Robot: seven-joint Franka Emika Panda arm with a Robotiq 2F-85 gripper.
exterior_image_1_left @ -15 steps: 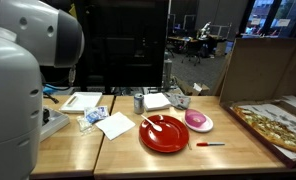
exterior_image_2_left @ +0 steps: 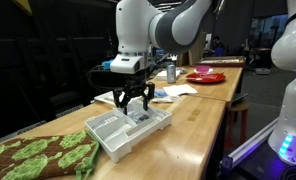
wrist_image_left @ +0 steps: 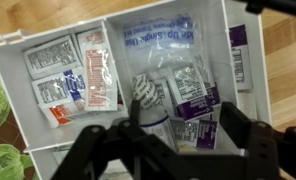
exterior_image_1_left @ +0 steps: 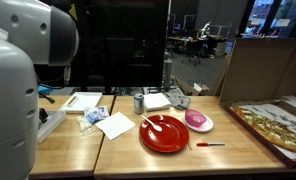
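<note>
A white divided tray [exterior_image_2_left: 116,133] sits on the wooden table, and my gripper is over it with its fingers apart. Seen from the wrist, a clear plastic bag with blue print [wrist_image_left: 160,42] lies in the larger compartment. Purple-and-white packets [wrist_image_left: 191,93] and a striped white item [wrist_image_left: 145,91] show around the gap between the fingers. Printed white sachets [wrist_image_left: 53,57] fill the side compartment. Nothing is visibly held. In exterior view 1 the arm hides the gripper and most of the tray.
A patterned green and brown cloth [exterior_image_2_left: 43,158] borders the tray. Farther along the table are a red plate [exterior_image_1_left: 164,134] with a white spoon, a can [exterior_image_1_left: 138,103], a pink bowl [exterior_image_1_left: 196,117], a red-capped marker [exterior_image_1_left: 210,144] and a boxed pizza [exterior_image_1_left: 276,127].
The arm has shifted slightly to the left in exterior view 1. Objects on the table there stay where they were.
</note>
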